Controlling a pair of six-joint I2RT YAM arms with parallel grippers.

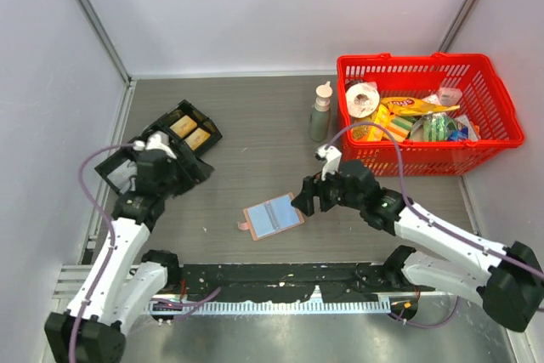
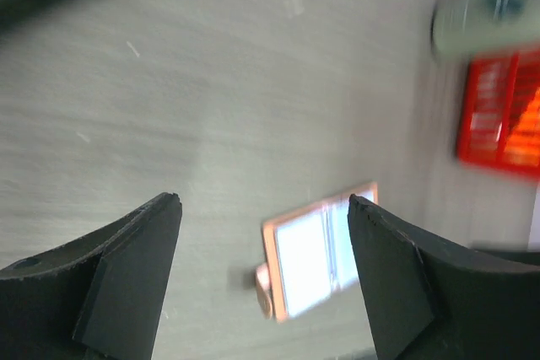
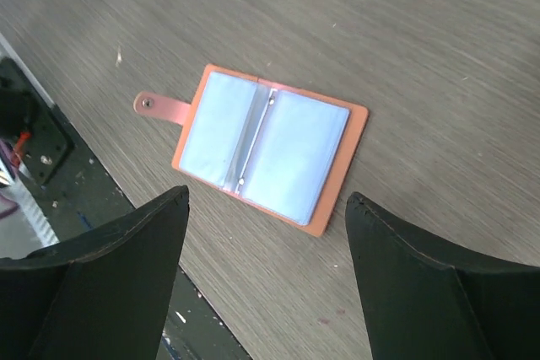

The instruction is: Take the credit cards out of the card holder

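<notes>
The card holder (image 1: 274, 215) lies open and flat near the table's front middle, brown-edged with pale bluish inner sleeves and a pink snap strap (image 3: 162, 107) sticking out on its left. Whether cards sit in its clear sleeves I cannot tell. My right gripper (image 1: 308, 203) is open just right of the holder; in the right wrist view its fingers (image 3: 139, 246) have nothing between them. Beside the black tray hovers my left gripper (image 1: 201, 178), also open and empty, well to the left of the holder. In the left wrist view the holder (image 2: 304, 250) appears blurred beyond the fingers.
A black compartment tray (image 1: 211, 121) with two tan blocks stands at the left, partly behind my left arm. At the back are a grey-green bottle (image 1: 319, 116) and a red basket (image 1: 425, 161) full of packets. The table's middle (image 1: 255, 142) is clear.
</notes>
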